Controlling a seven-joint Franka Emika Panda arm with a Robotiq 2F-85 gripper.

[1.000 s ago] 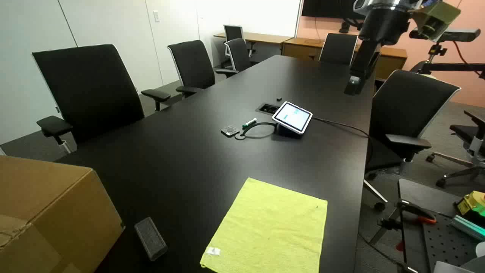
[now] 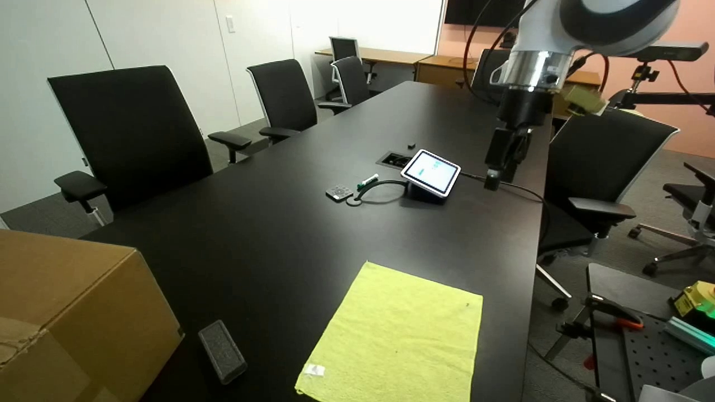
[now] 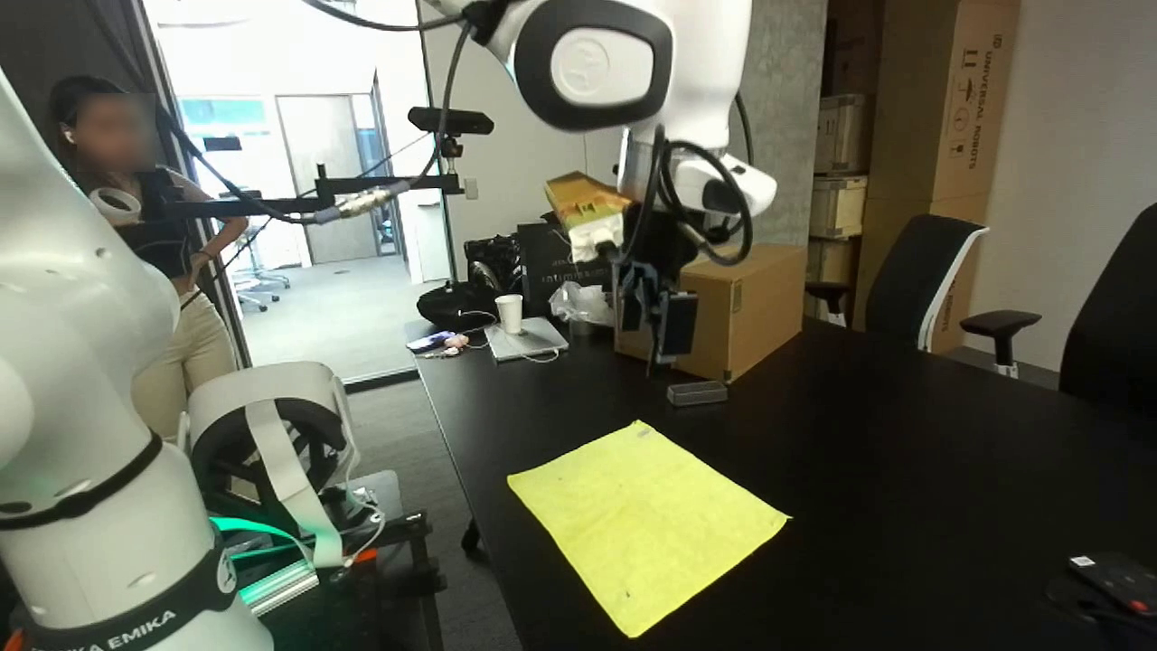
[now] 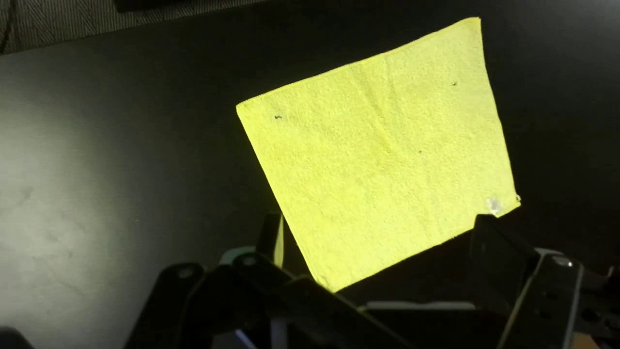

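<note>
A yellow cloth [image 2: 402,335] lies spread flat on the black table, with a small white tag at one corner. In exterior view 2 the whole cloth [image 3: 651,521] shows, its corners slightly uneven. My gripper [image 2: 503,171] hangs in the air above the table, clear of the cloth. From the wrist, the gripper is open, its dark fingers wide apart with nothing held between them. The near corner of the cloth [image 4: 383,157] appears in the gap, well below the fingertips. In exterior view 2 the gripper [image 3: 657,336] stands in front of the cardboard box.
A dark eraser [image 2: 222,352] lies by a cardboard box [image 2: 114,321]. A tablet on a stand [image 2: 432,173], a marker [image 2: 368,181] and a small device [image 2: 339,193] sit mid-table. A remote [image 3: 1117,584] is at the table's other side. Chairs line both edges.
In exterior view 1 my gripper has come lower and a little to the left, with more of the arm now in view. The cloth and the other table objects have stayed put.
</note>
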